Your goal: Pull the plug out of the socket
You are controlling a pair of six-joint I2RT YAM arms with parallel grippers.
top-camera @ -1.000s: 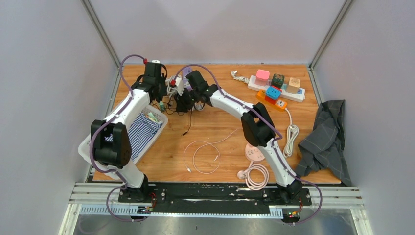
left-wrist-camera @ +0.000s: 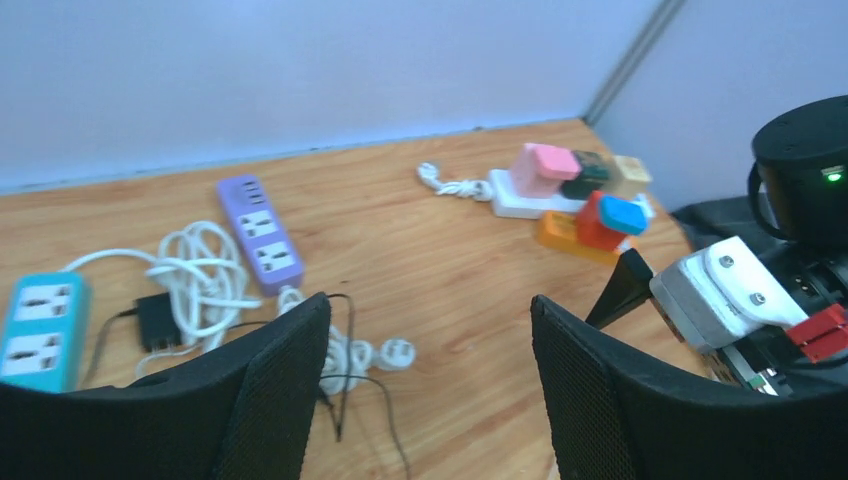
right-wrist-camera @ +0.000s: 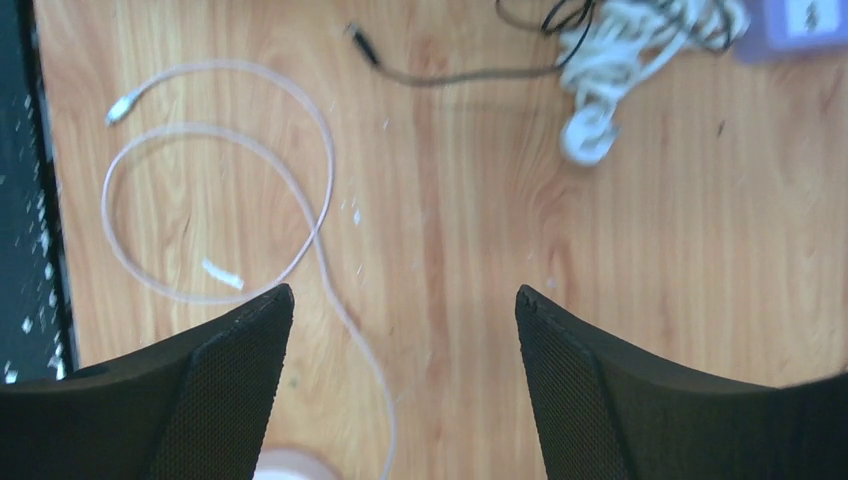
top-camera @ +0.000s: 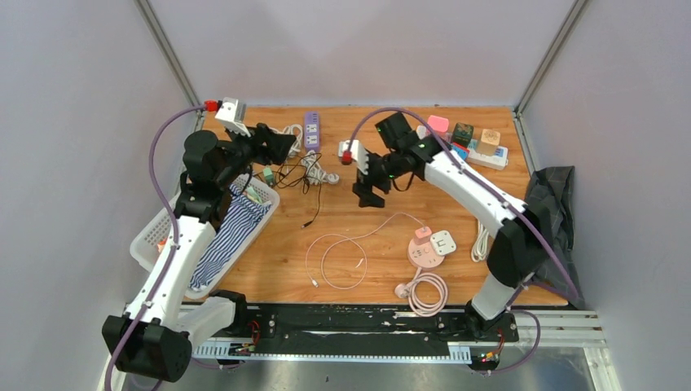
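Both grippers stand part open above the table, nothing between their fingers. My left gripper [top-camera: 287,147] is over the back left, above the cables. In the left wrist view a teal socket strip [left-wrist-camera: 45,330] lies at the left, with a black plug block [left-wrist-camera: 158,322] beside it, a gap between them. Farther right is a purple socket strip [left-wrist-camera: 262,235], its visible outlets empty. My right gripper [top-camera: 371,191] hangs over bare wood in the middle; its wrist view shows the table between the fingers. Which plug and socket the task means cannot be told.
A white basket [top-camera: 265,213] with striped cloth stands at the left. Toward the front right, a round pink socket [top-camera: 424,254] carries a pink adapter [top-camera: 422,235]. Coloured cubes sit on a white strip [top-camera: 496,159] at the back right. A thin pink cable [top-camera: 365,254] loops across the middle.
My right gripper has come away from the cable area at the back left. The right arm has swung right over the table's middle; the left arm has moved left, and its gripper now points rightward.
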